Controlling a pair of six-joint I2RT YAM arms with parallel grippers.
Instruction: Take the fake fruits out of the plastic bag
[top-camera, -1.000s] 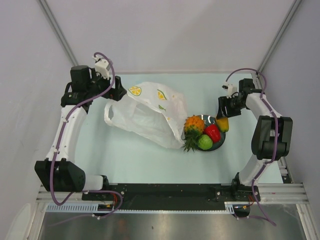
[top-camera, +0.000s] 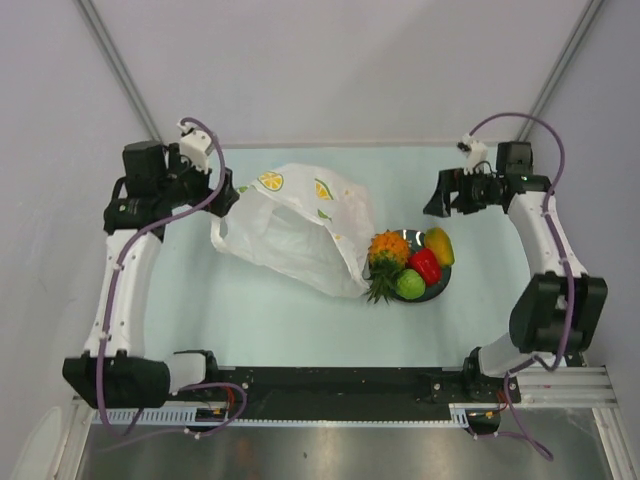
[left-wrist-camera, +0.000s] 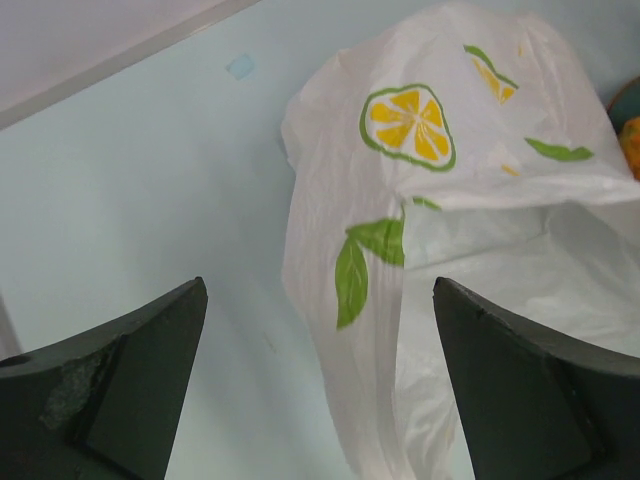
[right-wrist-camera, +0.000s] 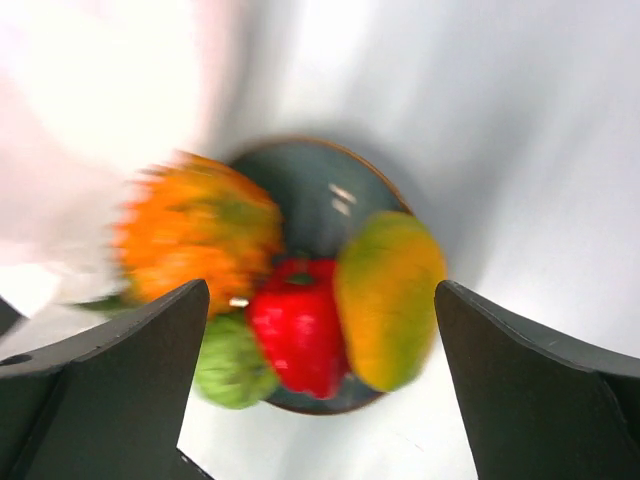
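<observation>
On the table's middle lies the white plastic bag (top-camera: 300, 225), printed with lemons and leaves, its mouth gaping toward the front; no fruit shows inside. Right of it, a dark round plate (top-camera: 436, 289) bears a pineapple (top-camera: 388, 249), a red pepper (top-camera: 426, 265), a green round vegetable (top-camera: 410, 284) and a yellow-green mango (top-camera: 439, 247). My left gripper is open above the bag's left edge, which shows between its fingers without being gripped. Up and right of the plate hovers my right gripper, open and empty, with the mango below it in the wrist view.
Pale table surface (top-camera: 290, 325) lies clear in front of the bag and along the right side. A white wall (top-camera: 300, 70) closes off the back. The pineapple's leaves overhang the plate's left rim, close to the bag.
My right gripper, earlier at the mango, has let it go and drawn up and away; the mango rests on the plate. The left arm has shifted slightly left. The bag stays nearly still.
</observation>
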